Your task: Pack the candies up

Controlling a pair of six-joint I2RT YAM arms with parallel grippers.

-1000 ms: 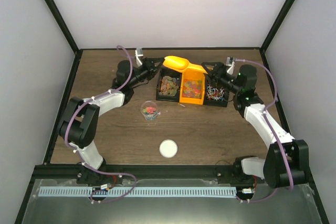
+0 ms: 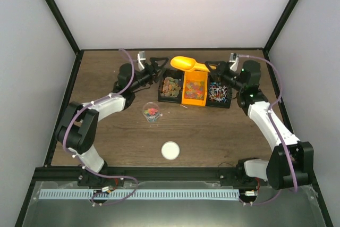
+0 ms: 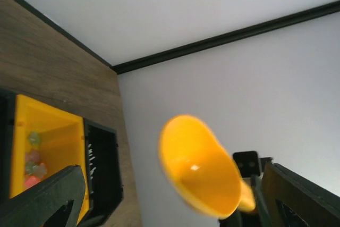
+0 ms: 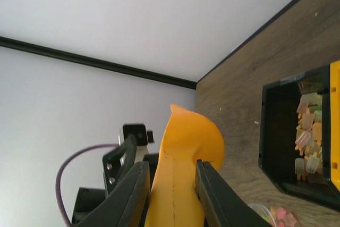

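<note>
A yellow scoop is held aloft over the bins by my right gripper, shut on its handle. My left gripper stands open just left of the scoop's bowl, apart from it. Below are three bins: a black one with gummy candies, a yellow one with colourful candies, and a black one with wrapped or stick-like candies. A clear round container with candies sits in front of them.
A white round lid lies at the front centre. The wooden table is mostly clear there. Walls border the back and sides.
My left gripper has opened and separated from the scoop. The scoop and my right gripper have risen slightly toward the back.
</note>
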